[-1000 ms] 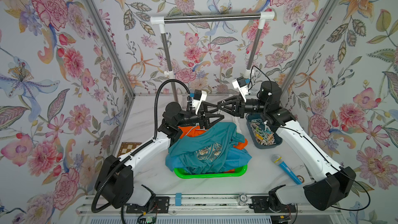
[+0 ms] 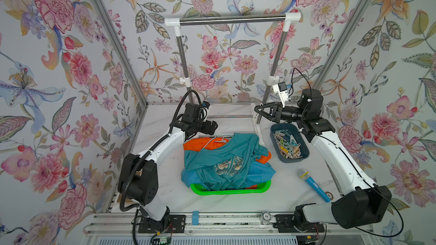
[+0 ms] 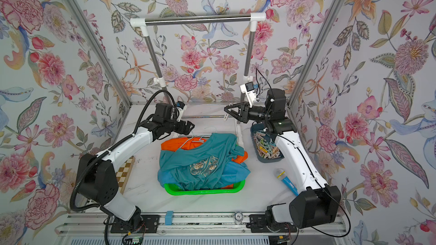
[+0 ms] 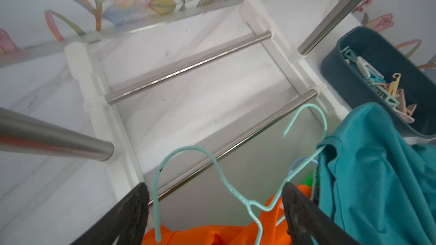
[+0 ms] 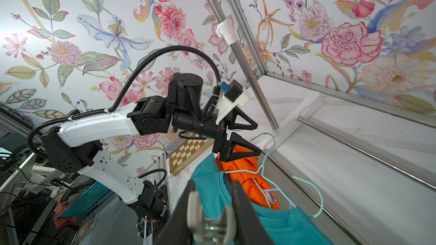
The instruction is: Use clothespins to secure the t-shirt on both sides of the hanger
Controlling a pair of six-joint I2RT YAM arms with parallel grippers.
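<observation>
A teal t-shirt (image 2: 218, 163) with a printed design lies over orange cloth in a green tray (image 2: 229, 191). Pale hangers (image 5: 261, 167) lie on the clothes at the back edge. My left gripper (image 3: 184, 122) hangs low over them, open, with nothing between its fingers. Higher up at the right, my right gripper (image 3: 231, 112) is shut on a light clothespin (image 5: 211, 222), blurred in the right wrist view.
A dark bin of clothespins (image 2: 290, 147) stands at the right. A rack with an upper bar (image 2: 231, 19) rises at the back. A blue-and-yellow object (image 2: 314, 185) lies front right.
My left gripper has moved left and down toward the hangers, away from the right one. My right gripper has moved right and toward the back with the clothespin.
</observation>
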